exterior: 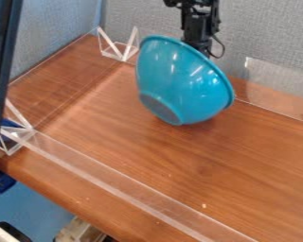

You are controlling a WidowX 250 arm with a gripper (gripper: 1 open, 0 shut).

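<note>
A large turquoise bowl [180,80] is tilted on its side over the back middle of the wooden table [204,170], its base toward the lower left. The black gripper is at the top, just behind the bowl's upper rim; its fingertips are hidden by the bowl, so whether it grips the rim is not visible.
Clear plastic walls with white brackets [15,137] edge the table at the front left and back. Grey padded walls [268,38] stand behind. The front and right of the table are clear.
</note>
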